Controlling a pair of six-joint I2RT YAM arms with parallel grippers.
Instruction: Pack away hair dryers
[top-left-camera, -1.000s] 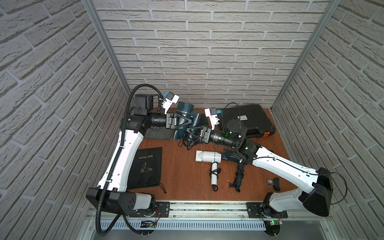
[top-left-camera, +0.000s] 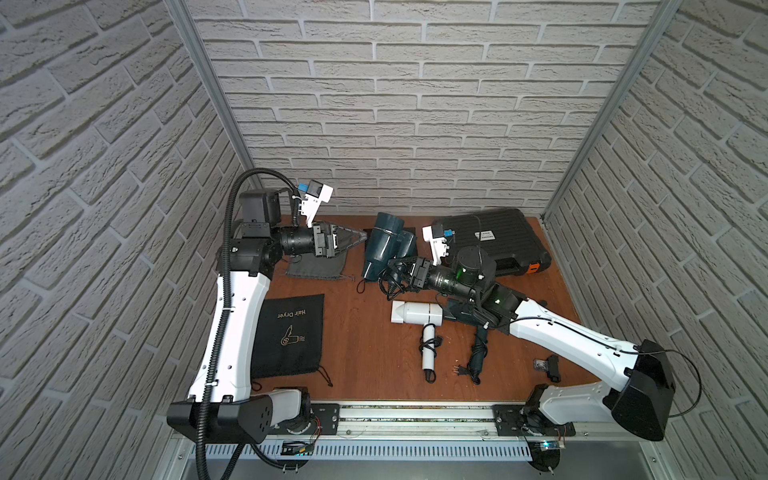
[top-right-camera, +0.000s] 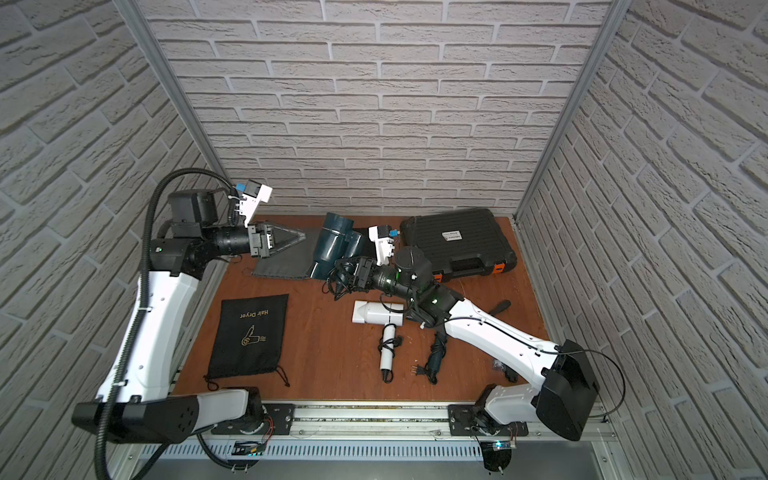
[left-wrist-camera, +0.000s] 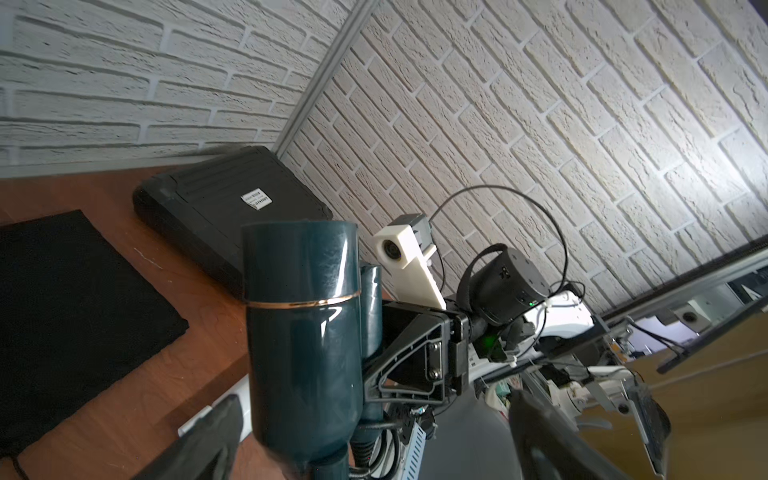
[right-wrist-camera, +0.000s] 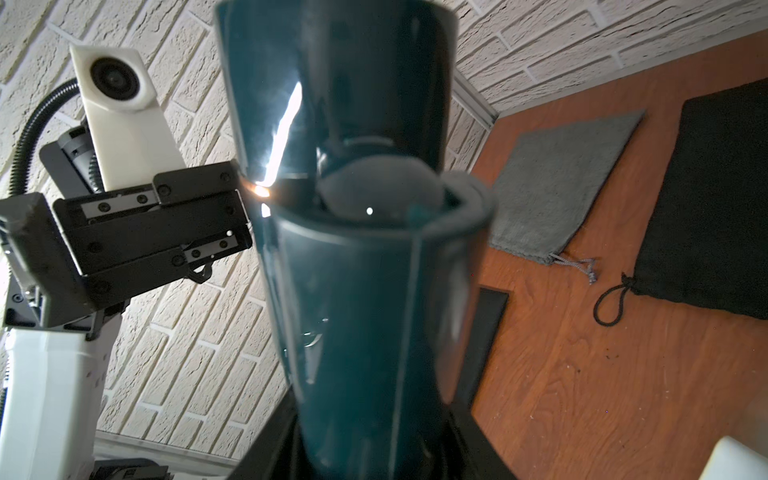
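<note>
A dark teal hair dryer (top-left-camera: 381, 244) is held aloft over the middle of the table by my right gripper (top-left-camera: 390, 272), which grips its lower part with the cord looped below. It fills much of the right wrist view. My left gripper (top-left-camera: 357, 238) stands open just left of the dryer, apart from it. A white hair dryer (top-left-camera: 413, 312) and a dark dryer (top-left-camera: 478, 352) lie on the table. A black bag printed "Hair Dryer" (top-left-camera: 288, 336) lies at the front left, with a grey bag (right-wrist-camera: 560, 168) behind it.
A black hard case (top-left-camera: 496, 240) lies at the back right, and small loose items (top-left-camera: 550, 368) at the front right. Another black cloth bag (left-wrist-camera: 72, 304) lies at the back middle. Bare wood shows at the front middle.
My left gripper has drawn back to the left, away from the dryer. The dryer and my right gripper have shifted slightly to the right.
</note>
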